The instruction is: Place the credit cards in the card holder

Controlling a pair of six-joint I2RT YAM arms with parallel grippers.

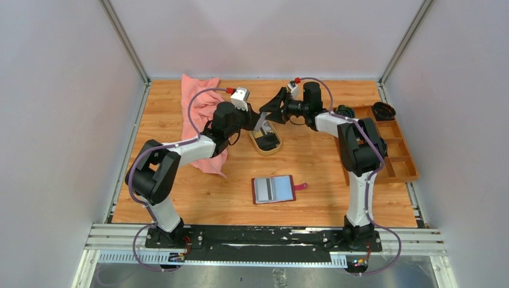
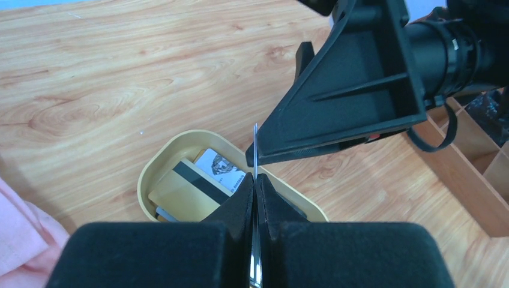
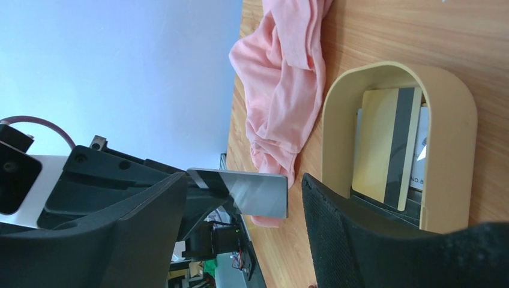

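My left gripper (image 1: 254,122) is shut on a thin silvery card (image 3: 259,193) with a dark stripe, held above the oval tan box. The left wrist view shows that card (image 2: 255,147) edge-on, standing out from the pressed fingers. My right gripper stands open, its fingers on either side of the card's free end in its own view; whether they touch it cannot be told. In the box (image 3: 447,150) lie a gold card (image 3: 375,144) with a dark stripe, a white printed card (image 2: 221,170) and dark items. The open red card holder (image 1: 274,202) lies nearer the front, a grey striped card (image 1: 264,189) on its left side.
A pink cloth (image 1: 207,163) lies left of the box, partly under the left arm. At the right stands a wooden compartment tray (image 1: 401,162) with a black coil (image 1: 383,111) on it. Bare tabletop surrounds the card holder.
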